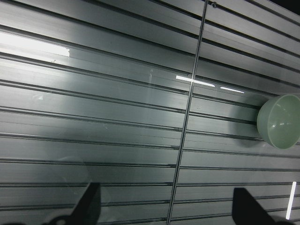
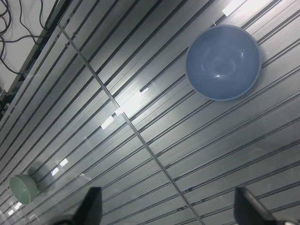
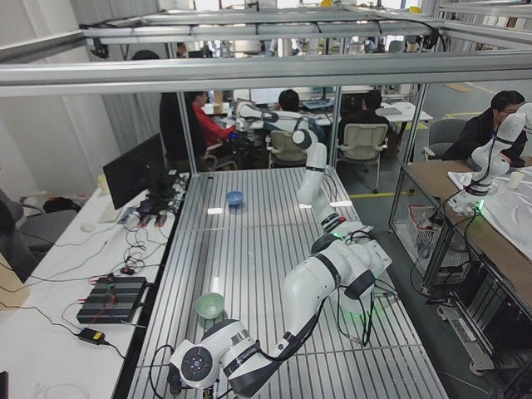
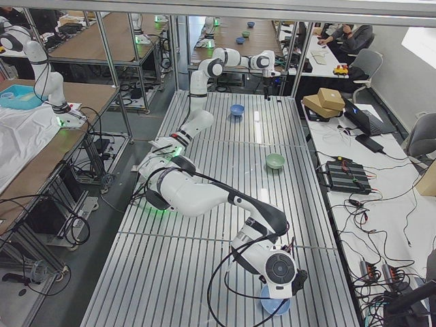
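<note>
A green bowl [image 3: 210,304] [image 4: 275,161] [image 1: 277,122] [image 2: 22,190] sits on the slatted metal table [image 4: 170,272]. Two blue bowls [image 2: 222,63] also rest on it; the camera views show them toward opposite ends, one [image 3: 234,199] far from the left camera and [image 4: 275,306] partly under an arm, another in the clear. My left gripper is open above the table, nothing between its fingers, with the green bowl off to its right. My right gripper is open and empty above the table, one blue bowl ahead of it to the upper right in its wrist view.
Side desks hold a monitor [image 3: 133,166], power units [image 4: 347,176], cables and boxes [image 4: 330,99]. An aluminium frame [image 3: 274,71] surrounds the table. Much of the table's surface is bare. Other robot arms and seated people are beyond it.
</note>
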